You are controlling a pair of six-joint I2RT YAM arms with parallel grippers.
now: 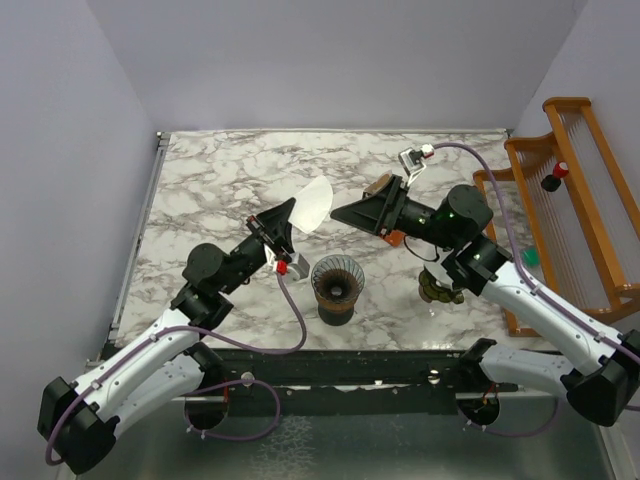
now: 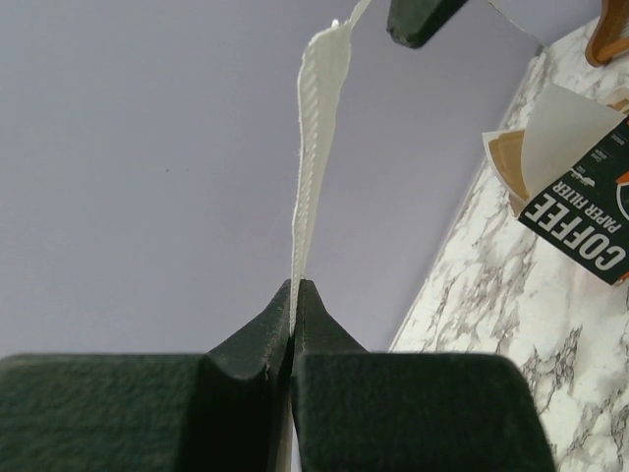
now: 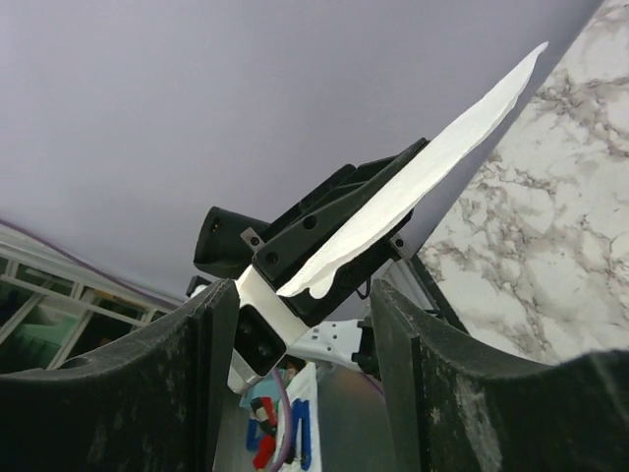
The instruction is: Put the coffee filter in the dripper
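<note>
A white paper filter (image 1: 312, 203) is pinched upright in my left gripper (image 1: 286, 214), whose fingers are closed on it; in the left wrist view it rises as a thin strip (image 2: 319, 138) from the fingers. My right gripper (image 1: 352, 212) is part open just right of the filter. In the right wrist view the filter (image 3: 413, 172) lies beyond its fingertips, seen nearly edge-on. The glass dripper (image 1: 337, 290) stands on the table below and between the arms.
Behind the right arm lie a black coffee filter packet (image 2: 580, 211) and a cup-like item (image 1: 437, 290), partly hidden. A wooden rack (image 1: 575, 110) stands on the right; the marble table (image 1: 220, 160) is clear at back left.
</note>
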